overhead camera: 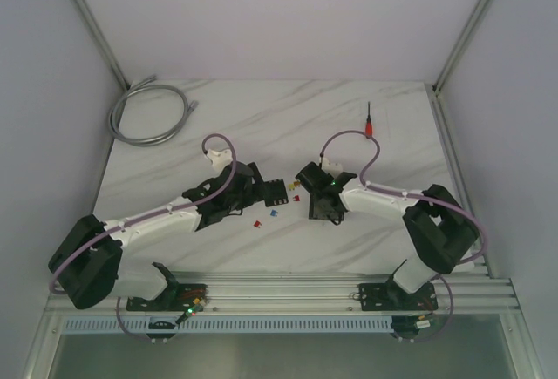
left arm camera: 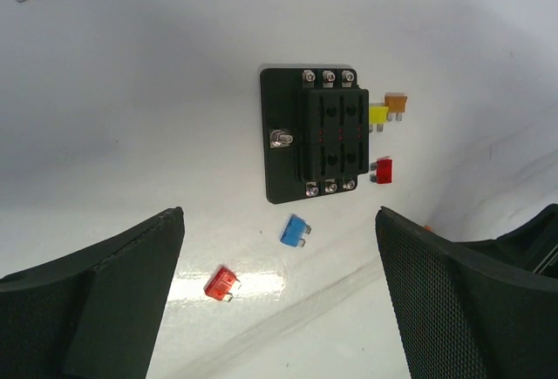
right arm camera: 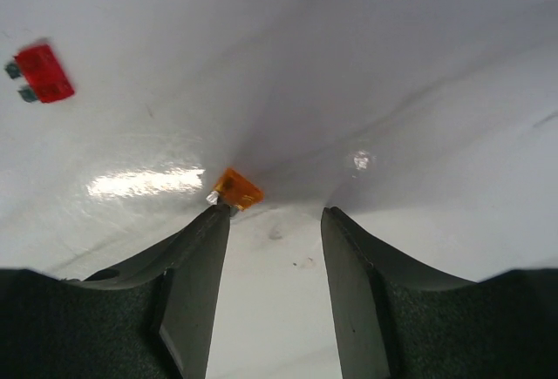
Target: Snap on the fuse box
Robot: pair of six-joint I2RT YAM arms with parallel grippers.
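Note:
The black fuse box lies flat on the marble table, also seen in the top view. Small blade fuses lie round it: yellow, orange, red, blue and another red. My left gripper is open above the box's near side, nothing between its fingers. My right gripper hangs low over an orange fuse, its fingers apart and the fuse just beyond the tip of one finger. A red fuse lies farther off in the right wrist view.
A coiled grey hose lies at the back left and a red-handled screwdriver at the back right. The middle back of the table is clear.

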